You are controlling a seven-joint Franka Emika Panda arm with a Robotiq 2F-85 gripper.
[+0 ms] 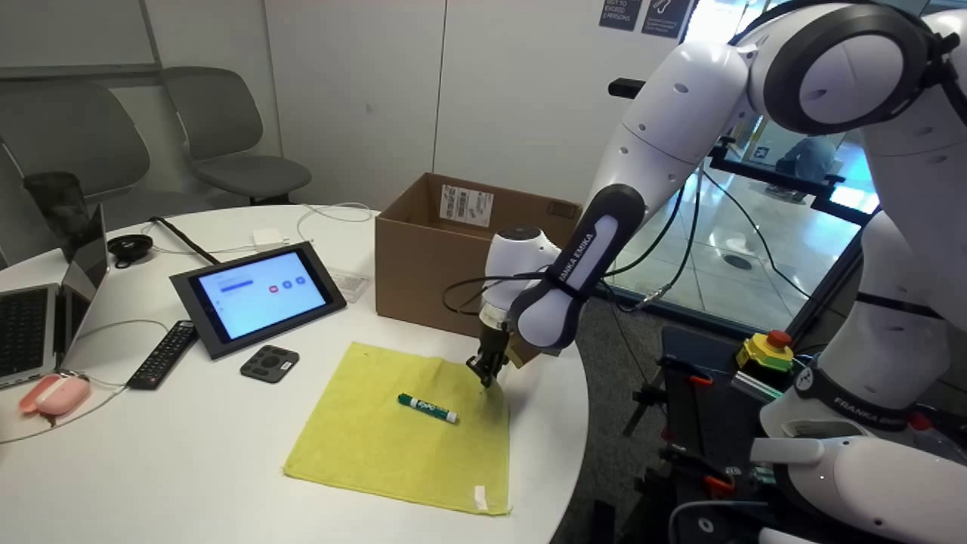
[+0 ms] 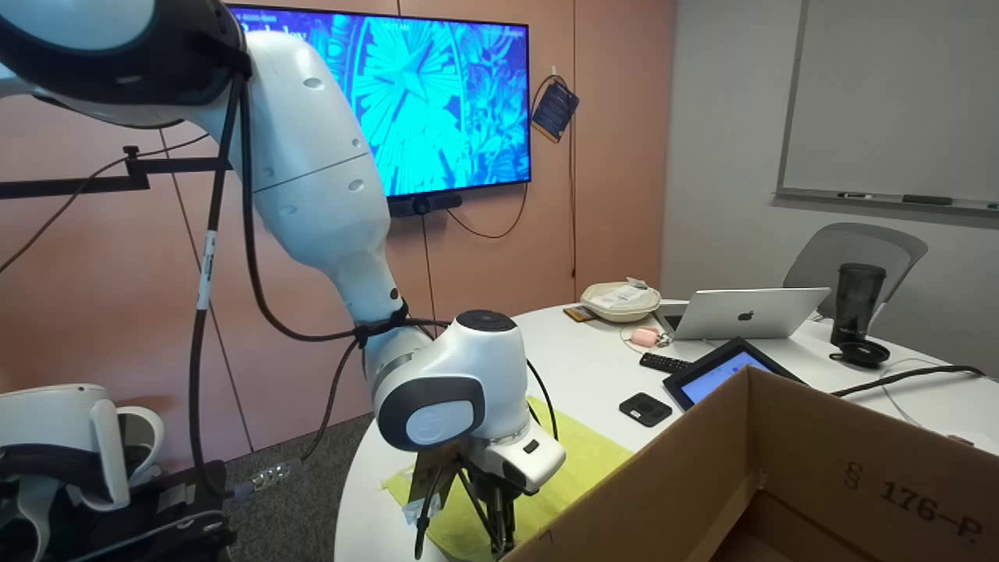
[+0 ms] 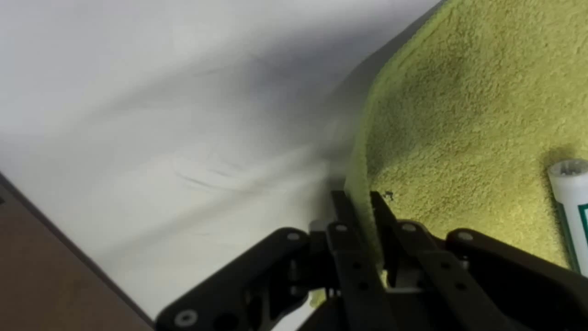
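Note:
A yellow cloth (image 1: 381, 453) lies spread on the white table, with a green marker (image 1: 427, 408) resting on its upper part. At the cloth's far right corner is my gripper (image 1: 489, 373). In the wrist view the gripper is shut on the cloth's edge, which runs up between its two black fingers as a slightly raised fold. Bare table shows on one side of that fold. The towelling (image 3: 479, 138) spreads out on the other, and the marker's white end (image 3: 570, 182) shows at the right.
Just behind the gripper stands an open cardboard box (image 1: 435, 272). A tablet (image 1: 263, 289), a black puck-like device (image 1: 269, 363), a remote (image 1: 163, 354) and a laptop (image 1: 45, 317) occupy the table's left. The table's front is clear.

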